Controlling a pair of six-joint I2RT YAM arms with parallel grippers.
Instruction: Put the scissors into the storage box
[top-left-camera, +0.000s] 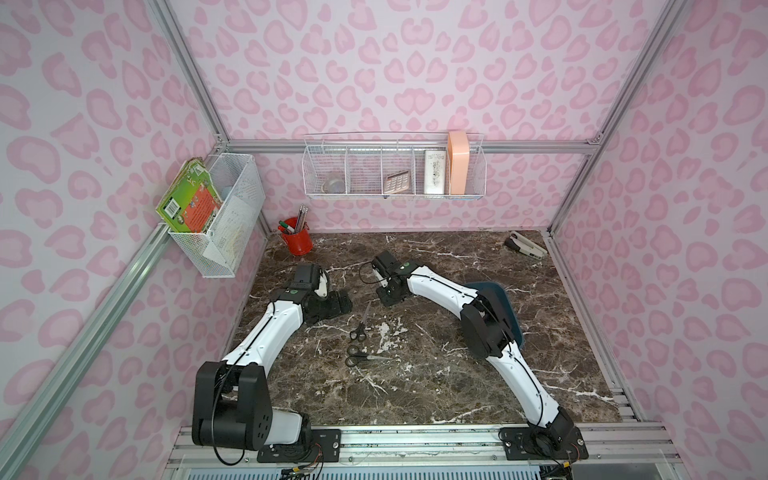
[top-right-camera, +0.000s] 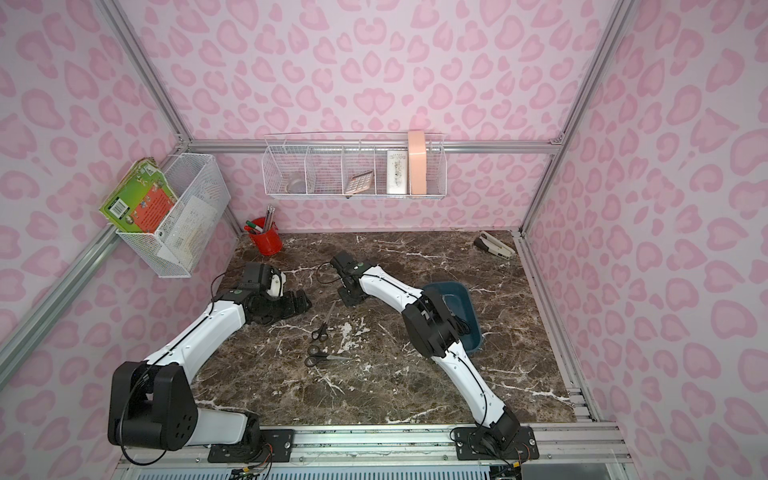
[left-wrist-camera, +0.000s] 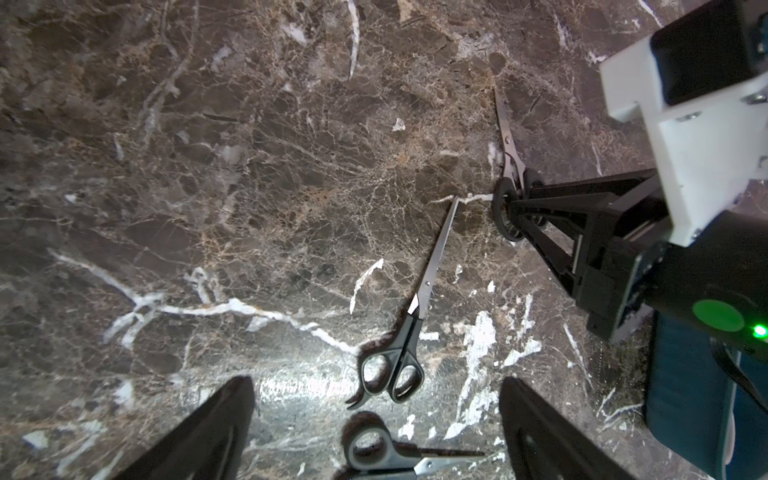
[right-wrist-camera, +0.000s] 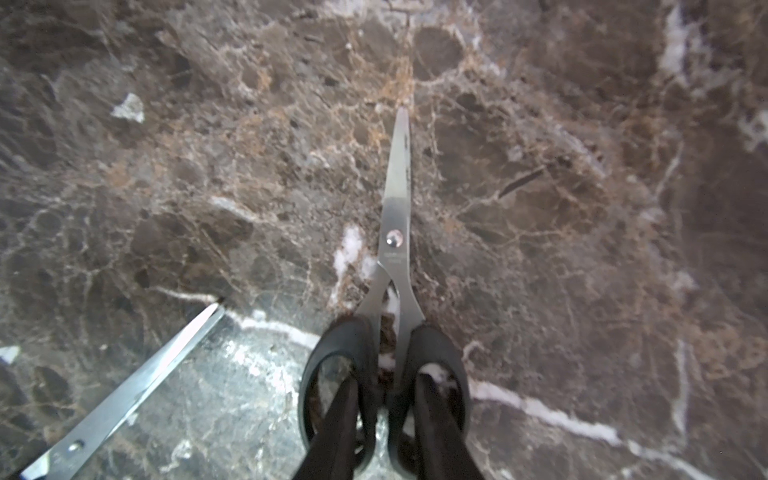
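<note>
Scissors (right-wrist-camera: 396, 208) lie on the marble table with my right gripper down at their black handles, its fingers close together over the loops; whether they grip is unclear. Two more scissors lie nearer the front: one (left-wrist-camera: 428, 284) pointing away, one (left-wrist-camera: 376, 456) crosswise. My left gripper hangs over the table left of them, fingers apart and empty. The teal storage box (top-right-camera: 468, 328) is at the right, partly behind my right arm.
A red pen cup (top-left-camera: 297, 240) stands at the back left, a stapler (top-left-camera: 524, 244) at the back right. Wire baskets (top-left-camera: 364, 168) hang on the walls.
</note>
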